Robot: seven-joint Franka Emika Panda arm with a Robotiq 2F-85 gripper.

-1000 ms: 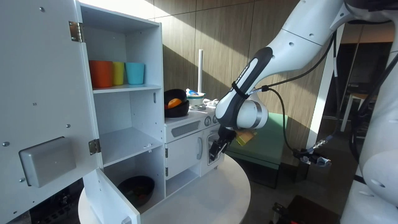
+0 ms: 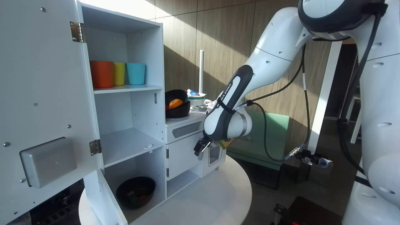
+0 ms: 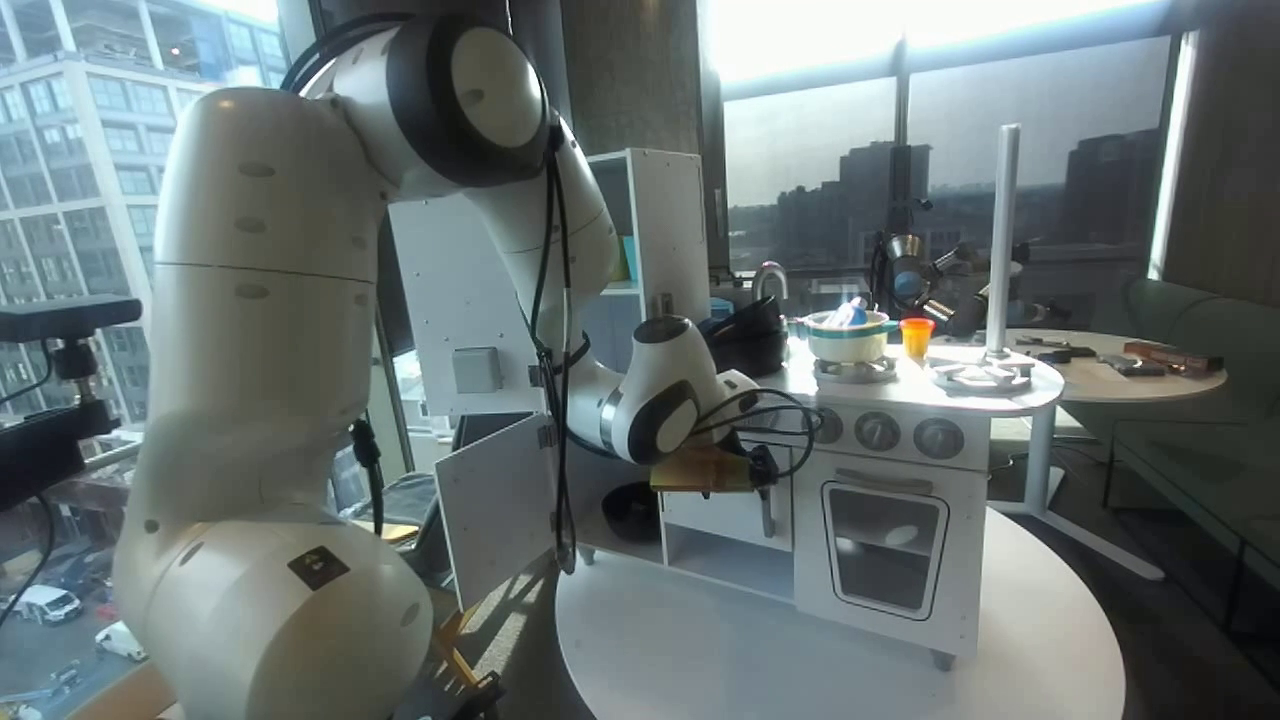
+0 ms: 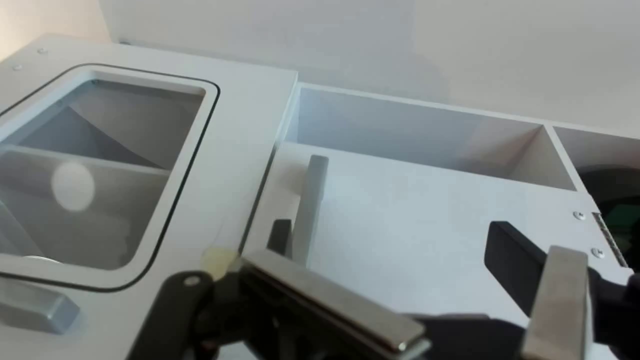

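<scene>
My gripper stands open in front of the white cupboard door (image 4: 396, 222) of the toy kitchen, with a wide gap between its fingers. The door's grey vertical handle (image 4: 312, 204) lies just inside the left finger in the wrist view; whether they touch I cannot tell. In exterior view 1 the gripper (image 2: 200, 147) is at the door's handle side and hides the handle. The oven door (image 2: 214, 153) is beside it. To the left, the tall cabinet's lower door (image 2: 112, 198) hangs open, with a black bowl (image 2: 123, 193) inside.
Orange, yellow and blue cups (image 2: 135, 73) stand on the upper shelf. Black bowls (image 2: 178, 109) and a pot (image 3: 846, 342) rest on the counter, near an orange cup (image 3: 917, 336). The round white table (image 2: 210, 202) is clear in front.
The arm has moved left in exterior view 1, from in front of the oven to the cupboard door's handle. The tall cabinet's lower door has swung a little farther outward.
</scene>
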